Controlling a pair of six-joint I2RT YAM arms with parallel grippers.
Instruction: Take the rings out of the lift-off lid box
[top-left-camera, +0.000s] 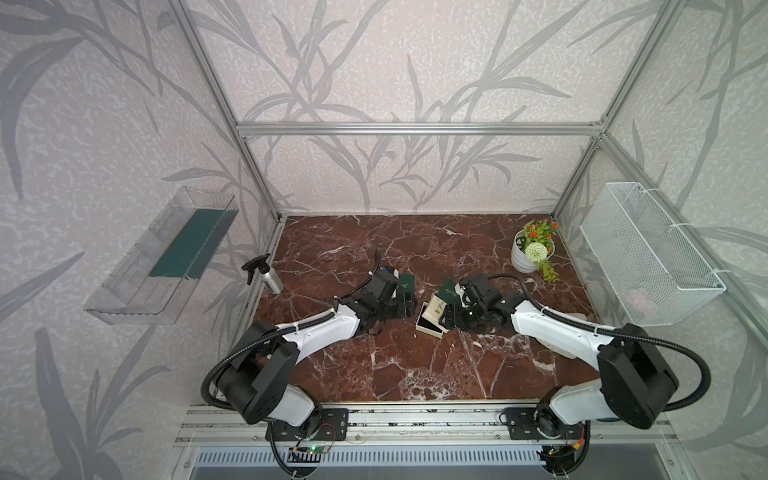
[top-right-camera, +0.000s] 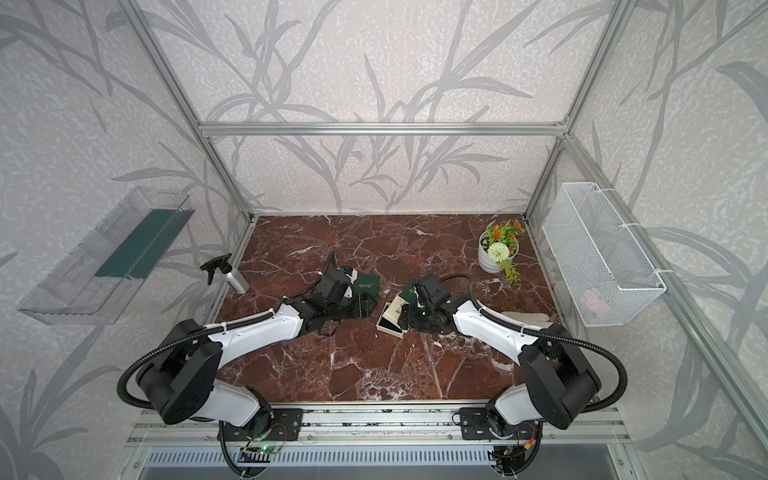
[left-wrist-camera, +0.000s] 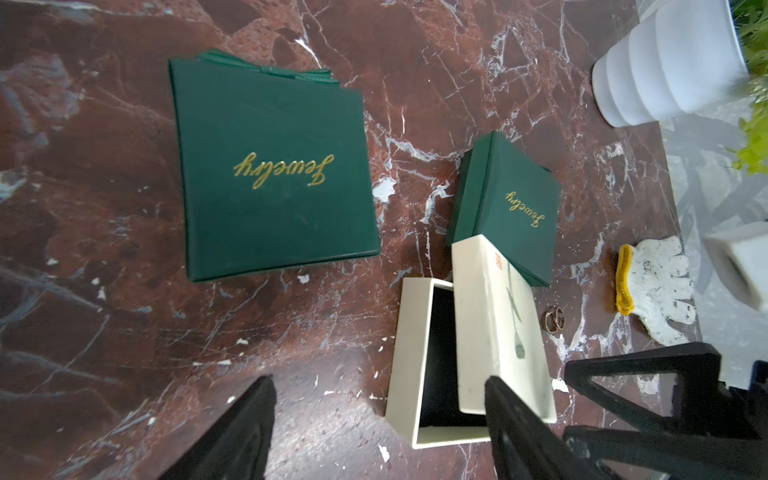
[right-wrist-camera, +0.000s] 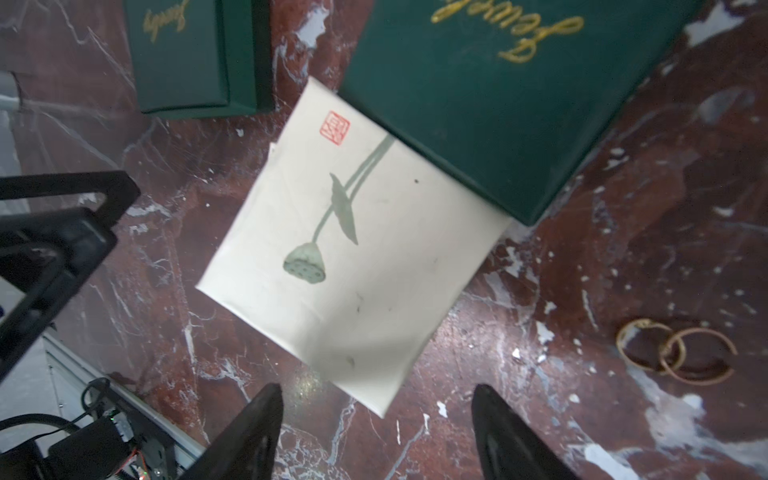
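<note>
The cream lid (right-wrist-camera: 360, 256), with its lotus print, lies tipped over one side of the white box (left-wrist-camera: 412, 360), leaving part of the dark inside uncovered. Two rings lie on the marble beside the box, overlapping each other; they also show past the lid in the left wrist view. My left gripper stands open to the left of the box, nothing between its fingers. Over the table near the lid's lower edge, my right gripper is open too, and it holds nothing. The covered part of the box interior is hidden.
Two green jewelry boxes (left-wrist-camera: 276, 172) stand behind the white box; the smaller-looking one (left-wrist-camera: 520, 204) touches the lid. A glove (left-wrist-camera: 660, 288) lies to the right. The flower pot (top-left-camera: 528, 252) and spray bottle (top-left-camera: 268, 276) are farther off. The rear tabletop has the flower pot at the right and the spray bottle at the left.
</note>
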